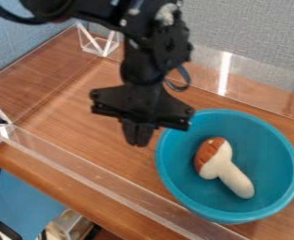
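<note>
My black gripper (139, 133) hangs pointing down over the wooden surface, just left of a teal bowl (266, 193). Its dark, small fingers are close together. In the bowl lies a toy mushroom (226, 172) with an orange-brown cap and a pale stem.
Clear plastic walls (101, 186) edge the wooden surface (62, 89), with white brackets at the back left and left. The surface left of the gripper is bare. Below the front edge are blue items and clutter.
</note>
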